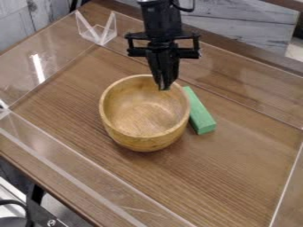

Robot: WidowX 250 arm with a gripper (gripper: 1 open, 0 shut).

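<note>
A tan round bowl [142, 124] sits in the middle of the wooden table, with nothing visible inside it. Just right of it lies a green block [200, 113], angled along the bowl's side. My dark gripper [165, 82] hangs over the back rim of the bowl, pointing down; its fingertips look close together with nothing visible between them.
A clear plastic object [97, 27] stands at the back left. The table [225, 177] is clear at the front and right. A pale wall or ledge runs along the back, and a dark cable lies at the lower left.
</note>
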